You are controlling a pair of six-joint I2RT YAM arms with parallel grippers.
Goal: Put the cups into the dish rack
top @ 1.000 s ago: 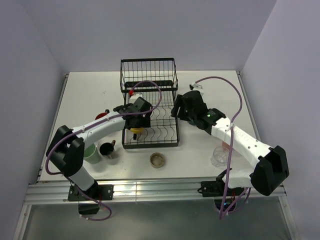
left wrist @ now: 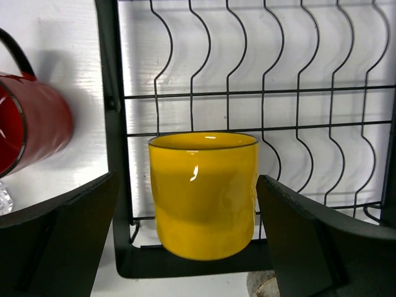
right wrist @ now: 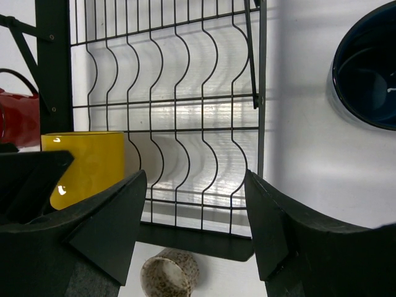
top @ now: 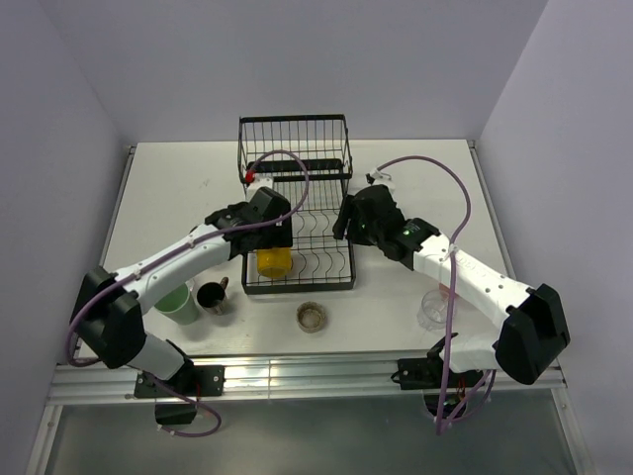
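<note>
In the front left corner of the black wire dish rack lies a yellow cup. My left gripper is open above it; in the left wrist view the yellow cup shows between the spread fingers, with nothing gripped. Over the rack's right side, my right gripper stands open and empty. A red mug sits outside the rack to the left. Right of the rack is a dark blue cup. A speckled cup stands in front of the rack.
A green cup and a dark brown mug stand at the front left. Clear glassware is at the front right. The rack has an upper tier at the back; its lower right part is bare.
My left gripper has risen off the yellow cup and shifted slightly left, uncovering more of the cup. The right arm has barely moved.
</note>
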